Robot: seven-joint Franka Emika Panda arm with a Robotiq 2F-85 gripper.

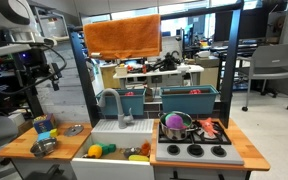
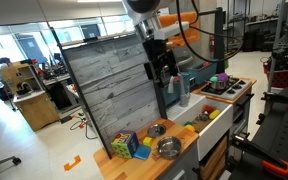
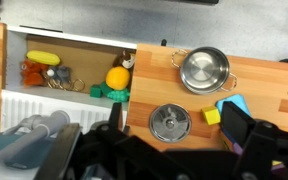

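Observation:
High above the left end of the wooden counter, my gripper stands open and empty, pointing down. A steel pot with two handles sits on the wood beneath, its inside bare. Lying by it is a round metal lid, between my fingers only in the wrist view's line of sight. A small yellow block and a blue item rest to the right, partly hidden by a finger. The white sink basin holds a yellow banana-like piece, an orange ball and a green piece.
A grey faucet rises behind the sink. On the stove stands a pot with something purple. A colourful box occupies the counter's left end. An orange towel hangs above. Air around my gripper is clear.

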